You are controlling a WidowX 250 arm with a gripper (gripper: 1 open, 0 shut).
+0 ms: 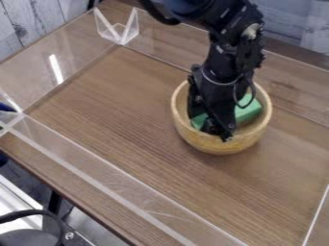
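A round wooden bowl [225,142] sits on the wooden table at the right of centre. A green object [245,107] lies inside it, partly covered by the arm. The black gripper [213,116] reaches down from the top into the bowl, over the green object. Its fingers are dark against each other, and whether they hold anything I cannot tell.
The wooden table [110,144] is clear to the left and front of the bowl. Clear plastic strips run along its left and back. Cables and a white object are at the lower left corner.
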